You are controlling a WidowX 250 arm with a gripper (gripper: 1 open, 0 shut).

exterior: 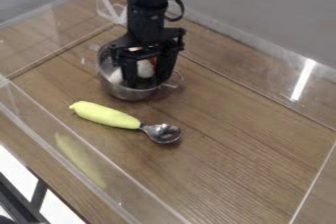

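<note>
My black gripper [147, 59] is down inside a steel pot [132, 88] with side handles, upper centre of the view. Its fingers mostly hide a small pale object with some orange inside the pot. Whether anything is between the fingers is unclear. A steel spoon with a thick yellow handle [105, 115] lies in front of the pot.
The wooden table [243, 159] is clear on the right and in the foreground. Clear acrylic walls border it at the left and the back.
</note>
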